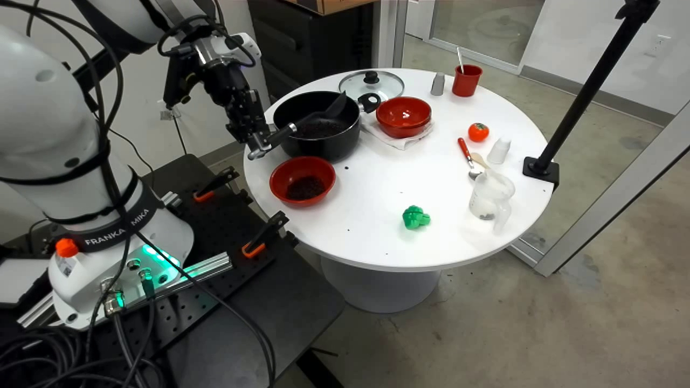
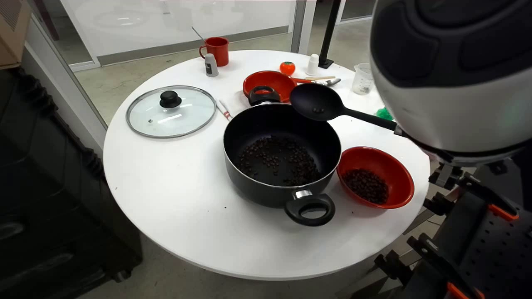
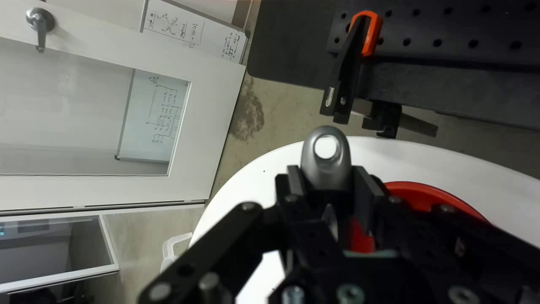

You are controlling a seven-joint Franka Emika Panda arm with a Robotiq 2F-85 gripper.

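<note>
My gripper is shut on the grey handle end of a black ladle. In exterior view 2 the ladle's bowl hangs over the far right rim of the black pot, with a few dark beans in it. Dark beans lie scattered across the pot's floor. Beside the pot, a red bowl holds a heap of the same beans. In exterior view 1 the gripper is at the pot's left, up behind this bowl. My arm hides the handle's grip in exterior view 2.
A glass lid lies left of the pot, and a second red bowl stands behind it. Farther off are a red mug, a tomato and a clear measuring jug. The table's front middle is mostly free.
</note>
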